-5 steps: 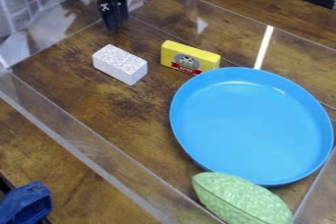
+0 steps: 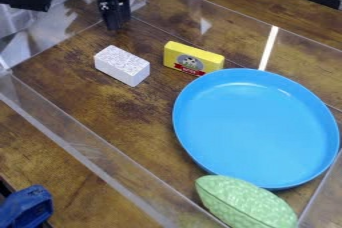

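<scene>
My gripper [image 2: 115, 10] is a dark shape at the top left edge of the wooden tray, low by the clear wall; whether it is open or shut is too dark and small to tell. A white speckled block [image 2: 122, 65] lies below it, and a yellow box [image 2: 193, 58] with a red label sits to the right of that. A large blue plate [image 2: 254, 127] fills the right side.
A green leaf-shaped object [image 2: 246, 202] lies at the bottom right. A blue object [image 2: 24, 206] is outside at the lower left. Clear walls edge the workspace. The wooden floor between is mostly free.
The dark arm at the top left has shifted slightly since a second ago. The block, box and plate have not moved.
</scene>
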